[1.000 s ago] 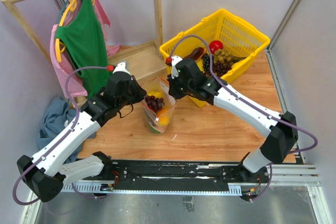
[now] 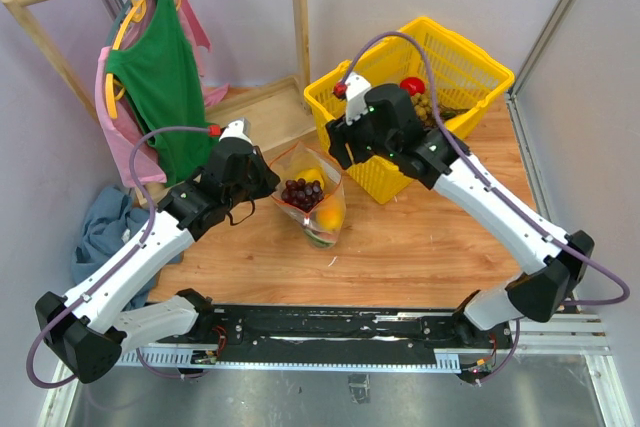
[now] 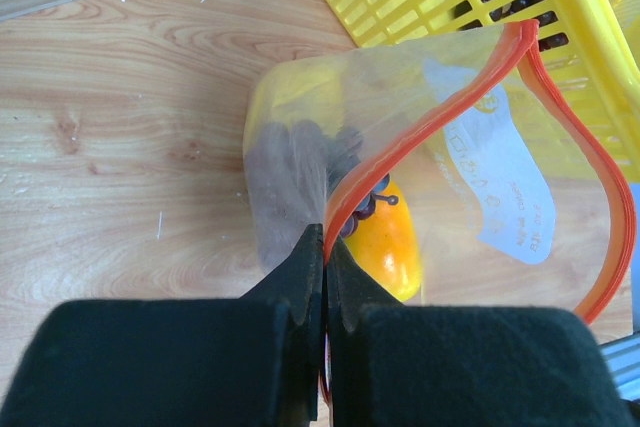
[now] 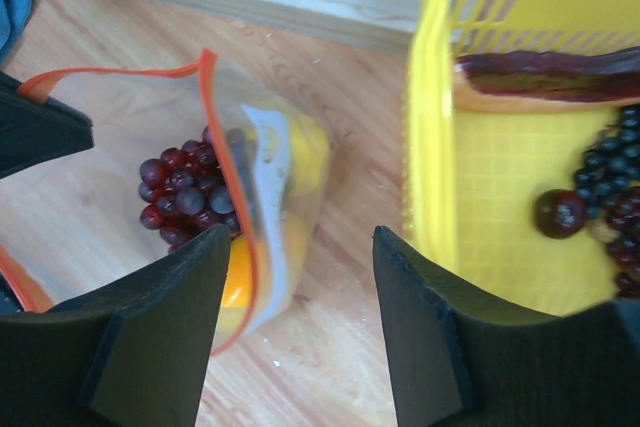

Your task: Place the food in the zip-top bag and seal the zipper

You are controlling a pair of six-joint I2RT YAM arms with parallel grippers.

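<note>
The clear zip top bag [image 2: 318, 235] stands on the table with its orange-edged mouth wide open. Inside it are dark red grapes [image 4: 182, 192] and a yellow-orange fruit [image 3: 385, 247]; another yellow item [image 2: 311, 177] shows toward the back. My left gripper is shut on the bag's orange rim [image 3: 440, 117], which runs between its fingertips. To the right of the bag, near the basket's edge, my right gripper is open with nothing between its fingers. The opposite side of the rim hangs free.
A yellow basket [image 2: 475, 57] holding grapes, a red item [image 2: 412, 85] and other food stands close behind the bag on the right. Clothes [image 2: 165, 72] hang from a wooden rack at the left, above a blue cloth [image 2: 105, 235]. Table [image 2: 430, 247] at front right is clear.
My right gripper has moved from the bag's right rim up and right, and its fingers have spread. The bag's mouth has widened and its body shifted right. The left arm is nearly still.
</note>
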